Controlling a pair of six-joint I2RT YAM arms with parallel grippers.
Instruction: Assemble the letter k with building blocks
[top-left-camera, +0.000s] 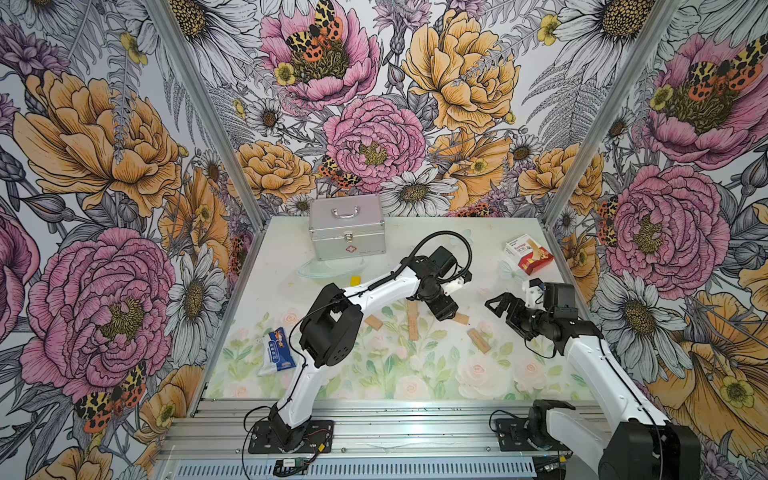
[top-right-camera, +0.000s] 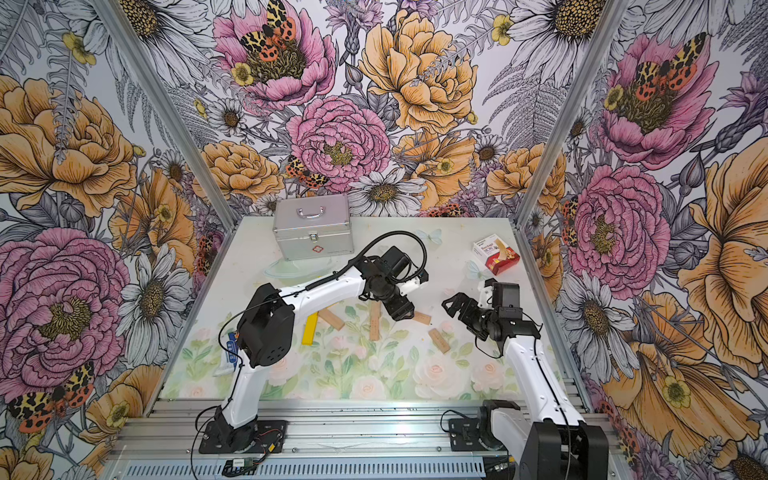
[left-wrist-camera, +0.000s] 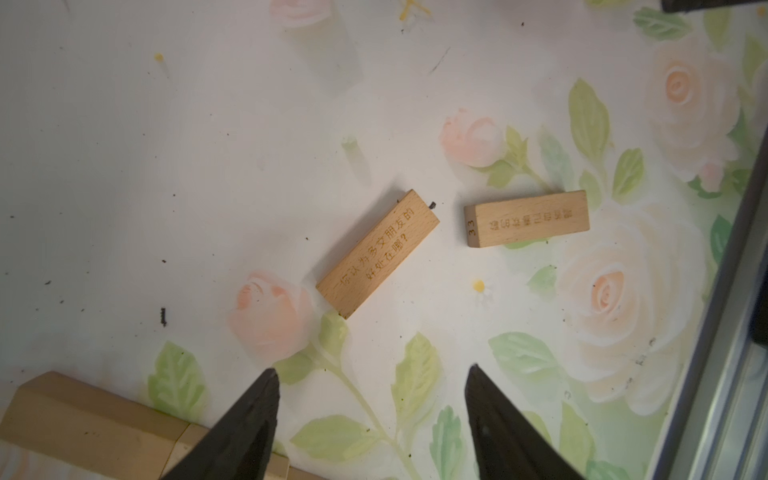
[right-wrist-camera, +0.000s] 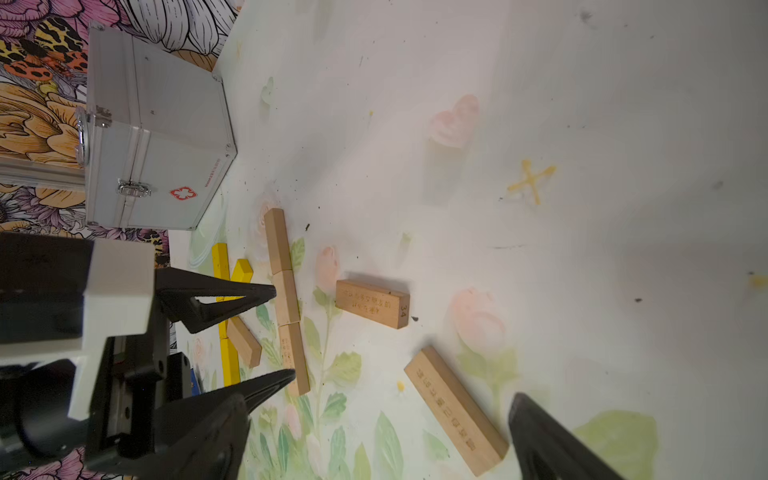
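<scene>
My left gripper is open and empty, its fingers pointing toward a loose wooden block (left-wrist-camera: 377, 254) that lies slanted on the table. A second loose block (left-wrist-camera: 528, 220) rests right of it. My right gripper also stands open, with the second block partly between its fingertips in the right wrist view but apart from them. Wooden blocks laid end to end form a straight row (right-wrist-camera: 285, 296). Left of this row lie yellow blocks (right-wrist-camera: 229, 360) and a slanted wooden block (right-wrist-camera: 244, 341). In the top left view the left arm covers most of the yellow ones.
A silver case (top-left-camera: 348, 228) stands at the back left. At the back right lies a red and white box (top-left-camera: 528, 254); a blue packet (top-left-camera: 280, 349) is on the left side. Both arms' grippers are close to each other around the loose blocks. The front right of the table is clear.
</scene>
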